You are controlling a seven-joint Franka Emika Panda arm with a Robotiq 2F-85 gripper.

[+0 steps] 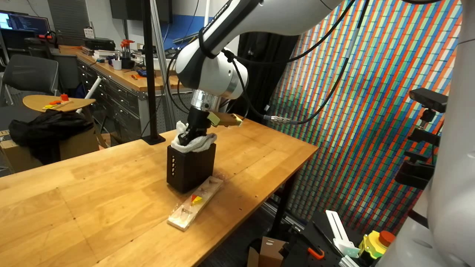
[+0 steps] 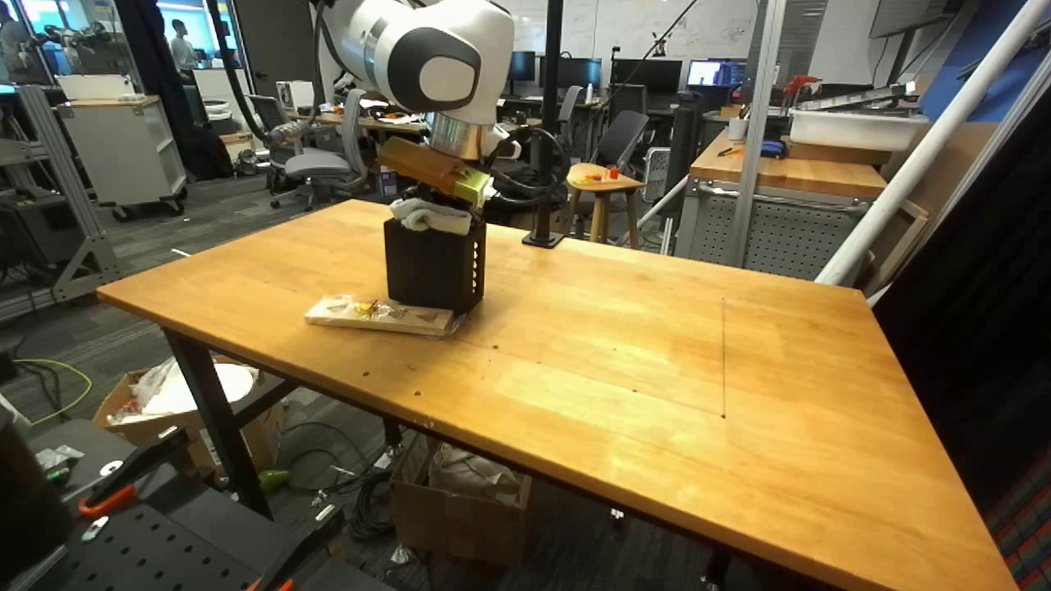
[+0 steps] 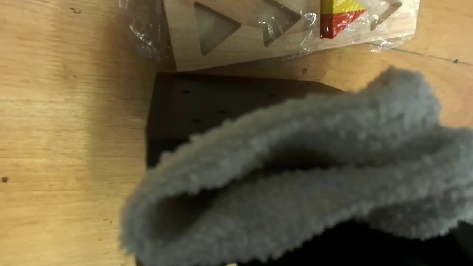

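Observation:
A black box (image 1: 191, 168) stands upright on the wooden table. Bunched in its open top is a white cloth (image 1: 201, 143), with folds hanging over the rim; in the wrist view the cloth (image 3: 306, 177) covers most of the box. My gripper (image 1: 183, 138) points down into the cloth at the box's mouth. It is shut, but its fingertips are buried, so what lies between them is hidden. The box (image 2: 435, 264) and the cloth (image 2: 430, 217) also show in exterior view 2, where the fingers are out of sight.
Against the box's side lies a wooden puzzle board (image 1: 196, 202) in clear plastic, holding a red and yellow piece (image 1: 196, 200). A black post (image 1: 152, 89) rises from the table behind the box. Much of the tabletop (image 2: 631, 345) is bare.

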